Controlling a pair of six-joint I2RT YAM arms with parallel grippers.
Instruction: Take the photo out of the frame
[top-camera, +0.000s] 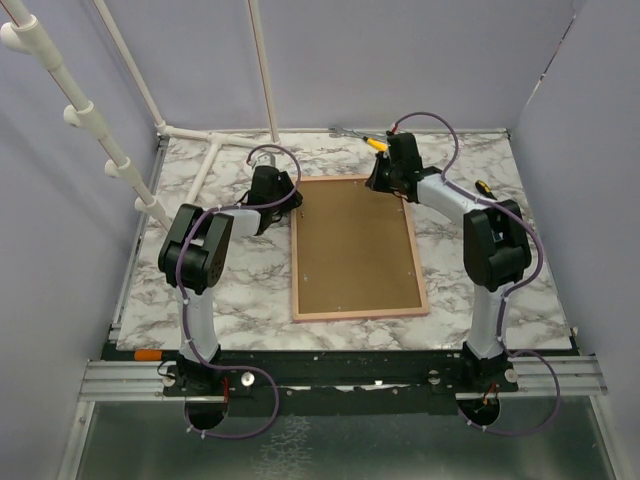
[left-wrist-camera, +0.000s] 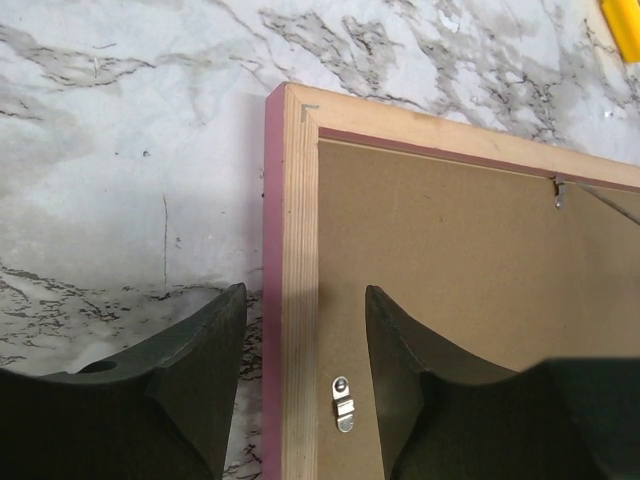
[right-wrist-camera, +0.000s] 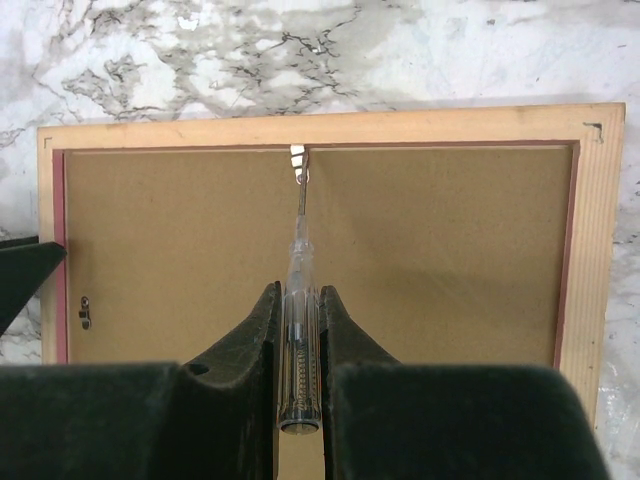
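Note:
The wooden photo frame (top-camera: 354, 314) lies face down, its brown backing board (top-camera: 356, 259) showing, with metal tabs along the inner edges. My left gripper is at the left rail near the top corner, fingers apart on either side of the pink-edged wood. Near the top rail my right gripper is shut on a clear-handled screwdriver (right-wrist-camera: 300, 340), whose tip is at the middle top tab (right-wrist-camera: 298, 160). The photo itself is hidden.
Yellow-handled tools (top-camera: 376, 145) lie beyond the top rail, and a yellow-black tool (top-camera: 485, 189) at the right. White pipes (top-camera: 210, 158) stand at the back left. Marble surrounds the frame.

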